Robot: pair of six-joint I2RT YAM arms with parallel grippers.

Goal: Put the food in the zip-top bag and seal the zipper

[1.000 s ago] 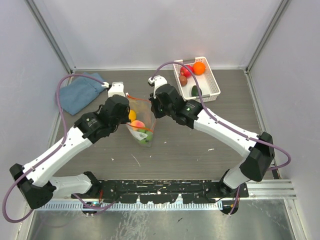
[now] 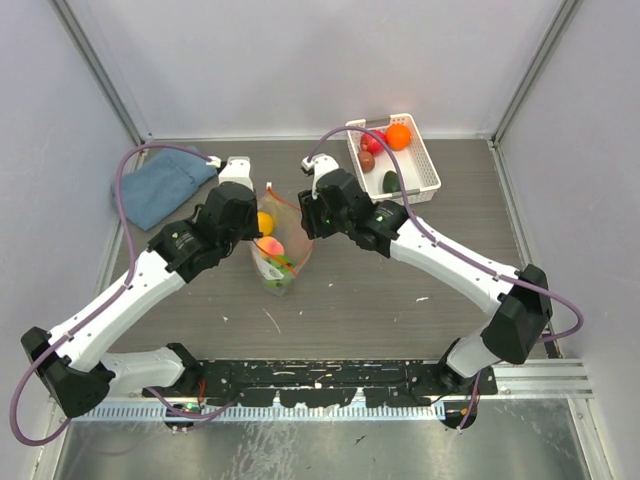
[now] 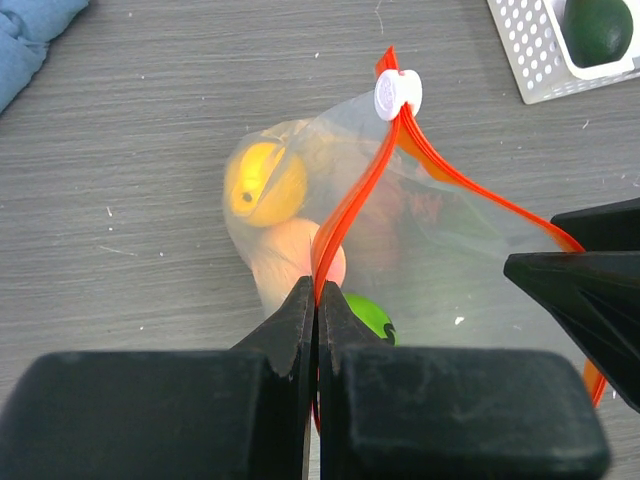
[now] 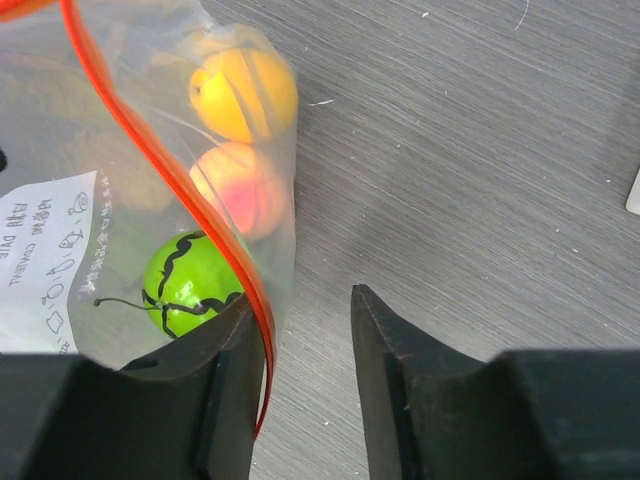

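Observation:
The clear zip top bag (image 2: 289, 226) with an orange zipper rim hangs between my two grippers. Inside it are a yellow-orange fruit (image 3: 265, 184), a peach-coloured fruit (image 4: 239, 189) and a green one with dark stripes (image 4: 189, 283). My left gripper is shut on the bag's orange rim. Beside the opposite rim stands my right gripper, its fingers parted; the rim runs along the left finger (image 4: 225, 375), apart from the right one. A white slider (image 3: 398, 94) sits at the far corner of the zipper.
A white basket (image 2: 425, 172) at the back right holds an orange (image 2: 398, 136), red and brown items and a dark green avocado (image 2: 391, 182). A folded blue cloth (image 2: 157, 187) lies back left. The table's front right is clear.
My left gripper moved slightly right with its side of the bag. The right gripper's fingers have parted.

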